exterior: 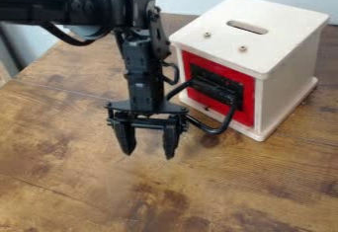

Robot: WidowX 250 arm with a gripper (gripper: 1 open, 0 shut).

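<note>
My black gripper [148,137] hangs pointing down over the wooden table, in front and to the left of a pale wooden box [264,38], with its two fingers apart and nothing visible between them. The box has a slot and two small screws on top. Its red front panel [199,65] carries black hardware [222,86], partly hidden by the arm and its cable.
The wooden tabletop [251,192] is clear in front of the gripper and to the left. A white wall stands behind, with the table's back edge at the upper left.
</note>
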